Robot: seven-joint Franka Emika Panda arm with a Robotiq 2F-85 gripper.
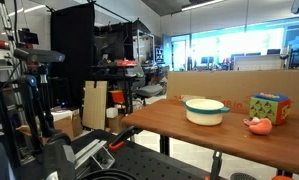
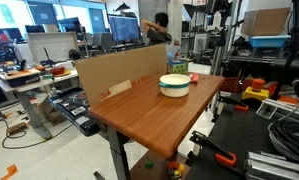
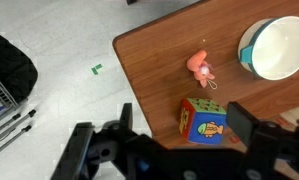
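Observation:
On the brown table stands a white bowl with a teal band (image 1: 205, 112), seen from above in the wrist view as a white round bowl (image 3: 280, 48). A small pinkish-red toy (image 3: 200, 67) lies beside a colourful cube (image 3: 202, 121) with a fish picture on one side. My gripper is open above the table, its dark fingers wide apart. Nothing is held between them. From this height the cube appears in the gap between the fingers, but clearly below them.
The wooden table (image 2: 149, 123) has a wide bare stretch on the bowl's near side in exterior view 2. A cardboard panel (image 2: 119, 72) stands upright along one long edge. Beyond the table edge is pale floor (image 3: 64, 75).

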